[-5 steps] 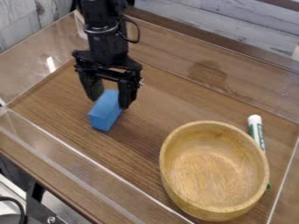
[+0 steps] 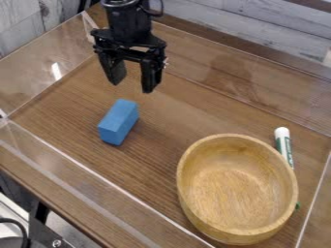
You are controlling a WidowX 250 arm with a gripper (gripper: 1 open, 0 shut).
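My gripper hangs open over the back left of the wooden table, on a black arm reaching down from the top, with nothing seen between its fingers. Below and in front of it, apart from it, a blue rectangular block lies on the table at a slant.
A large round tan bowl fills the front right of the table. A slim white-and-green marker-like object lies at the right, behind the bowl. The middle and back right are clear.
My gripper has moved back and up in the view, away from the blue block, which now shows uncovered and lies in about the same place.
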